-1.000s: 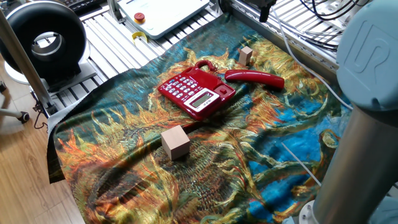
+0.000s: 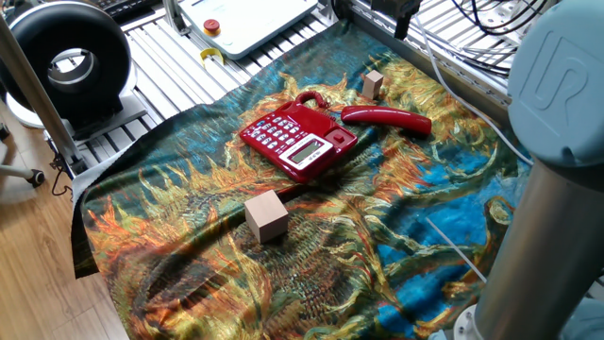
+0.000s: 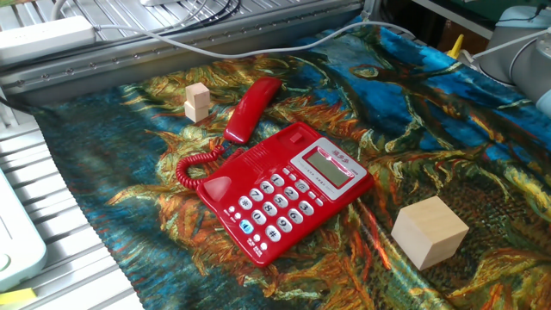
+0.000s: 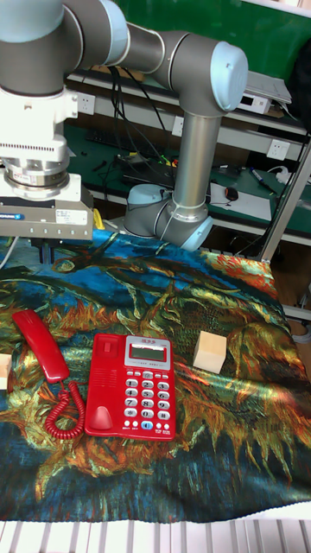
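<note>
A red desk telephone (image 3: 288, 185) lies on the patterned cloth, keypad and display facing up. Its red handset (image 3: 253, 110) is off the base, resting on the cloth beside it, and the coiled cord (image 3: 196, 164) links the two. At the upper left of exterior view 3, my gripper (image 4: 46, 251) hangs beyond the handset, clear of the phone. Only its body and short dark finger parts show, so its opening is unclear. Exterior view 1 has a dark end part of the arm at the top edge; exterior view 2 does not show the gripper.
A larger wooden block (image 3: 430, 232) sits on the display side of the phone. Near the handset, two small wooden blocks (image 3: 197, 102) appear stacked. A white cable (image 3: 258, 53) runs along the metal rail. Bare cloth (image 2: 179, 227) lies around the larger block.
The arm's rounded blue joint cover at the right of exterior view 1 has shifted very slightly left. Telephone, handset and blocks are where they were.
</note>
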